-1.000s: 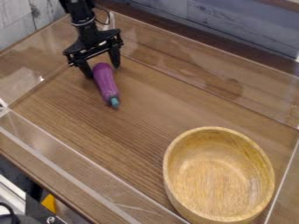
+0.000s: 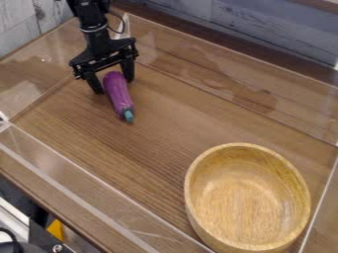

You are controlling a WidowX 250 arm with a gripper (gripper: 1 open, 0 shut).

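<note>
A black robot gripper [image 2: 103, 59] reaches down from the top left over a purple object [image 2: 118, 95], long and bottle-like with a narrow teal-tipped end, lying on the wooden table. Its black fingers stand spread around the object's upper, far end, so the gripper is open; whether they touch the object is too small to tell.
A large yellow oval bowl [image 2: 247, 194] stands at the lower right of the table [image 2: 199, 89]. The middle and upper right of the table are clear. A pale wall borders the upper left.
The gripper has shifted very slightly left and down over the purple object's far end. The object and the bowl look unmoved.
</note>
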